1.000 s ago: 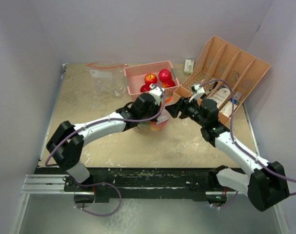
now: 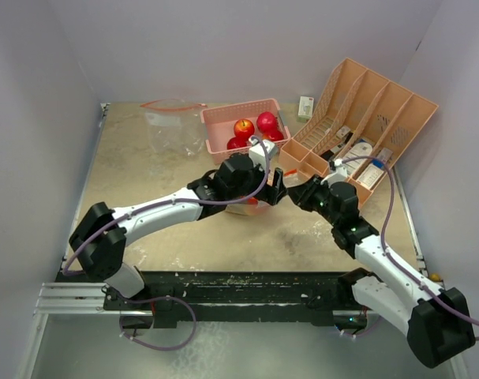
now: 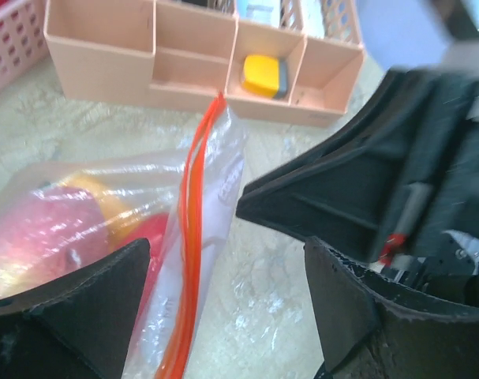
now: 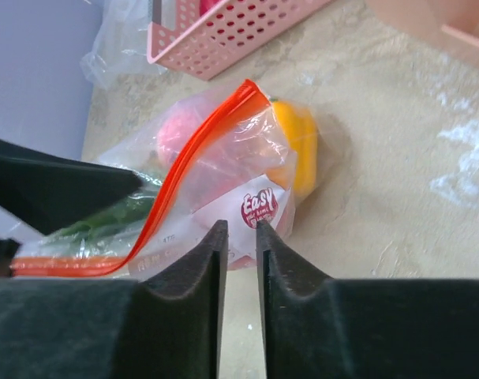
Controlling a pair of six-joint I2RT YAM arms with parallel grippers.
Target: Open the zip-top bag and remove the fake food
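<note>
The clear bag [image 4: 223,174] with an orange zip strip [image 3: 190,237] lies on the table holding fake food, including a yellow piece [image 4: 298,146], partly hidden by the arms in the top view. My left gripper stands open over the zip strip, its fingers either side of it. My right gripper is close to the bag, its tips slightly apart with nothing visible held between them; in the left wrist view its dark body [image 3: 365,174] is beside the strip.
A pink basket [image 2: 219,118] with apples stands at the back. A peach-coloured plastic compartment organizer [image 2: 357,110] is at the back right. An empty clear bag [image 2: 172,126] lies back left. The front of the table is clear.
Over the last second my left gripper moved right, and my right gripper and arm shifted slightly toward the front of the table.
</note>
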